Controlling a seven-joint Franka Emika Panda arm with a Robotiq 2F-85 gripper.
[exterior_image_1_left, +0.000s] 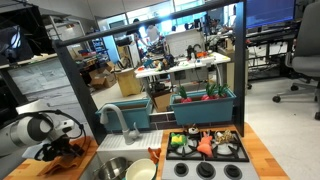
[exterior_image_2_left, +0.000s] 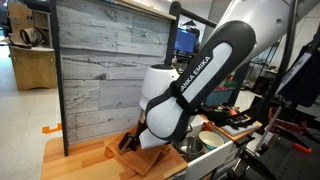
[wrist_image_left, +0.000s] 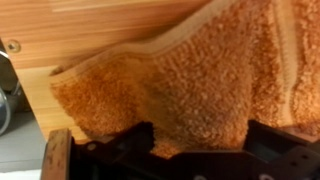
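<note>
An orange-brown towel (exterior_image_2_left: 128, 158) lies rumpled on the wooden counter in exterior view 2. My gripper (exterior_image_2_left: 137, 141) is down at the towel, pointing at its upper folds. In the wrist view the towel (wrist_image_left: 195, 85) fills most of the picture, with a raised fold running between the two dark fingertips of the gripper. These fingertips stand apart, but whether they press on the cloth is hidden. At the lower left of exterior view 1, the white arm partly covers the towel (exterior_image_1_left: 62, 163).
To the right of the towel are a sink (exterior_image_1_left: 118, 162) with a tap (exterior_image_1_left: 118, 118) and a pale bowl (exterior_image_1_left: 142, 169). Farther right stands a stove (exterior_image_1_left: 205, 165) with toys on it. A plank wall (exterior_image_2_left: 110, 85) rises behind the counter.
</note>
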